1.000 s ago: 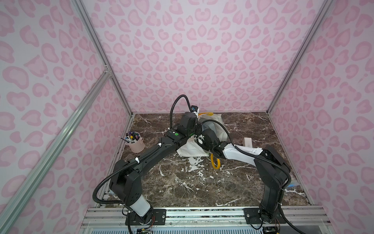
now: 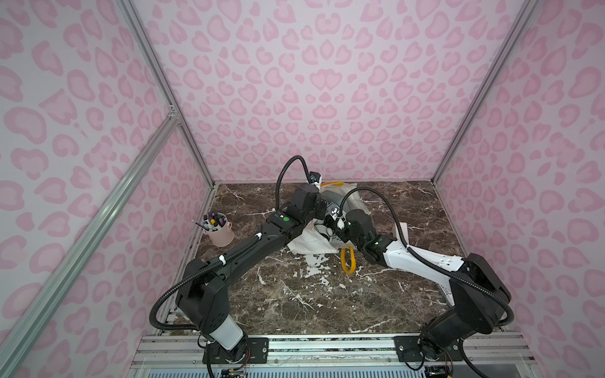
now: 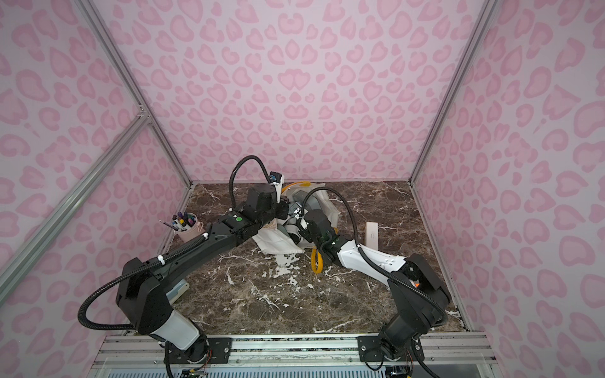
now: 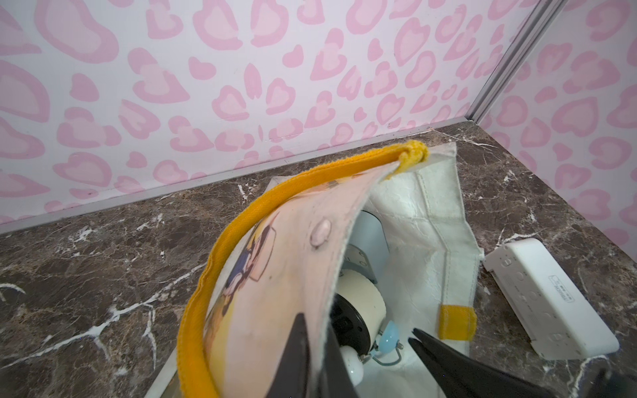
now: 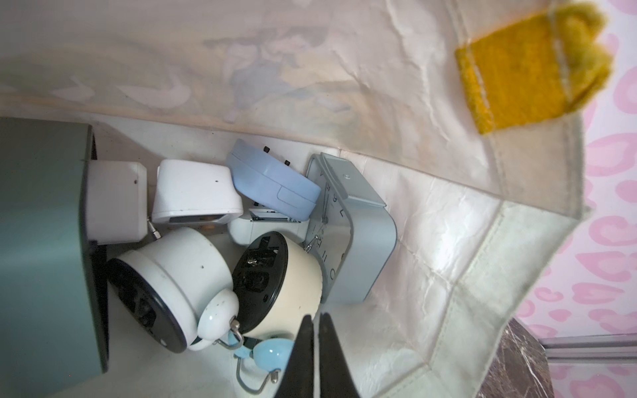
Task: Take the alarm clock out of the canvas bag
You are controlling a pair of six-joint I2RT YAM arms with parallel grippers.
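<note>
The canvas bag (image 4: pixel 424 219) lies with its mouth facing me, yellow handles attached. My left gripper is shut on the bag's edge, which runs between its fingers. Inside the bag, the right wrist view shows several clocks: a cream round alarm clock (image 5: pixel 298 285) with a pale blue bell, a white bell clock (image 5: pixel 189 272), and a grey-blue arched clock (image 5: pixel 365 245). My right gripper is in the bag's mouth, its fingers nearly together just in front of the cream clock. Nothing shows clearly between them; whether they touch that clock, I cannot tell.
A teal box-like thing (image 5: pixel 43 258) fills the left of the right wrist view. Also inside are a white block (image 5: pixel 195 192) and a blue rounded item (image 5: pixel 272 179). A white box (image 4: pixel 550 298) lies right of the bag. The pen cup (image 2: pixel 220 233) stands far left.
My right arm has shifted to the right, its gripper moving a little way back from the left one at the bag's mouth. The left arm stays almost still at the bag's edge.
</note>
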